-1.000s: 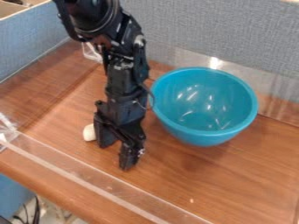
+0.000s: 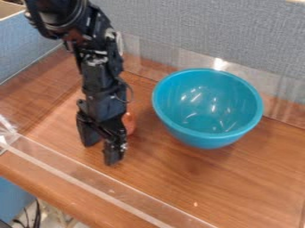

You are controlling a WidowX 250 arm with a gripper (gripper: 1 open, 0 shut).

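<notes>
My black gripper (image 2: 102, 141) hangs low over the wooden table (image 2: 179, 187), open, with its fingers pointing down. Just behind it, to the right, a small orange-red round object (image 2: 128, 123) peeks out, partly hidden by the gripper. The blue bowl (image 2: 209, 107) stands to the right of the gripper, upright and empty.
A grey padded wall (image 2: 226, 36) runs along the back, and a light blue panel is at the left. Clear strips edge the table. The front right of the table is free.
My gripper has moved left, uncovering the orange-red object on its right and covering the pale object that showed at its left. The bowl has not moved.
</notes>
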